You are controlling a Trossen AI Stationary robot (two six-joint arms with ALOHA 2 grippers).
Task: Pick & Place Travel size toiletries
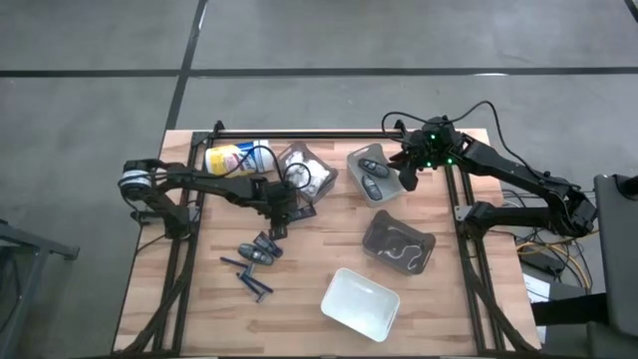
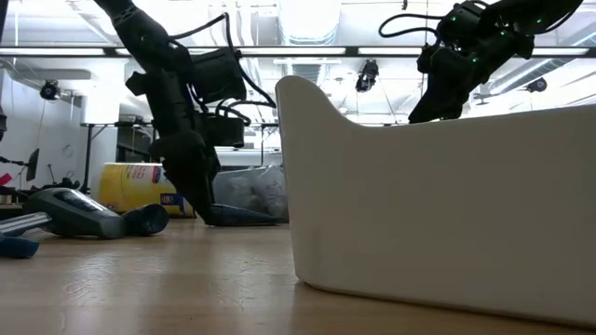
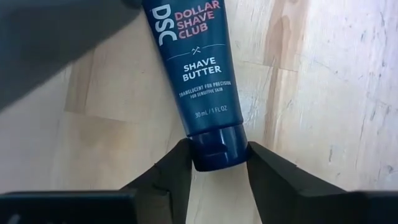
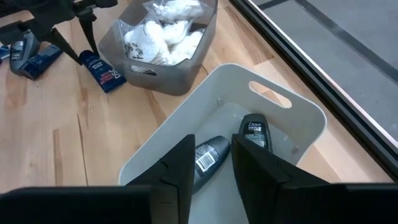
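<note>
In the left wrist view a dark blue shave butter tube (image 3: 202,74) has its cap between the fingers of my left gripper, which is shut on it. The same tube (image 4: 102,71) shows in the right wrist view beside the dark grey bin (image 4: 171,84) of bagged white items. My right gripper stands open above the light grey bin (image 4: 149,140). Two dark Dove bottles lie in that bin, one (image 4: 211,155) between and below the fingers, the other (image 4: 255,130) just right. Whether the tube touches the table is hard to tell.
Another bottle (image 1: 256,254), a second tube (image 1: 267,243) and razors (image 1: 254,283) lie at the left front. An empty-looking white bin (image 1: 360,304) and a dark grey bin (image 1: 399,242) stand in the middle. Behind the left arm lies a yellow canister (image 1: 239,158).
</note>
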